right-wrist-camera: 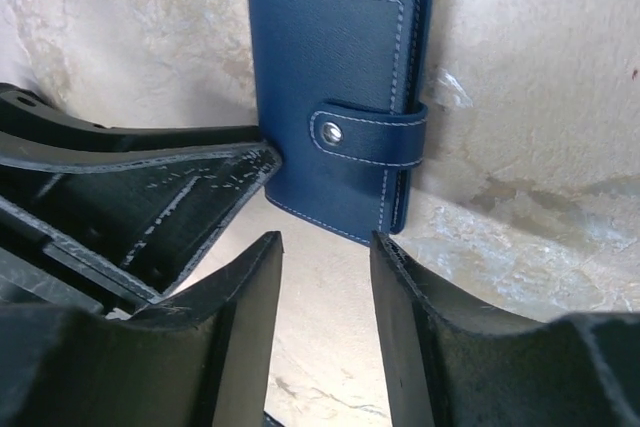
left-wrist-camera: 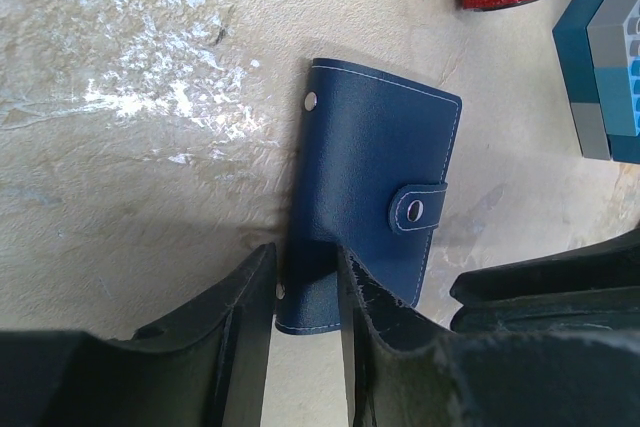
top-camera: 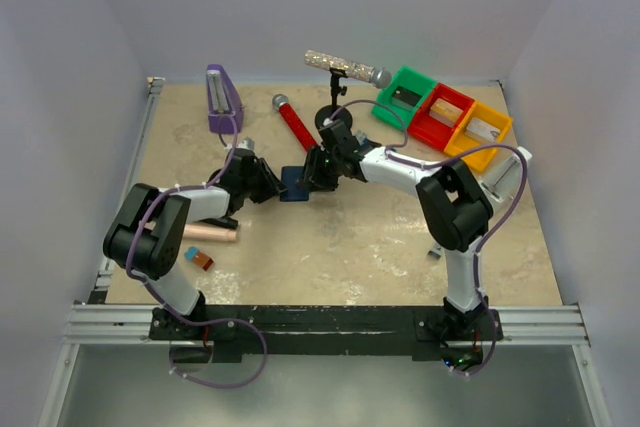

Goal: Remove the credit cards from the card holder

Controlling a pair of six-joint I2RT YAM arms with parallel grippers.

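Observation:
The dark blue card holder (top-camera: 294, 184) lies flat on the table between my two grippers, its strap (right-wrist-camera: 370, 135) snapped over the edge. No cards show. My left gripper is part open at the holder's spine side, with its fingertips over one corner of the cover. Part open too, my right gripper stands at the holder's strap side, nothing between its fingers. In the right wrist view, the dark left gripper reaches in from the left and overlaps the holder's edge.
Behind the holder lie a red microphone (top-camera: 294, 122) and a microphone on a stand (top-camera: 334, 115). Green, red and yellow bins (top-camera: 445, 115) stand back right. A purple holder (top-camera: 223, 101) is back left. The table's front middle is clear.

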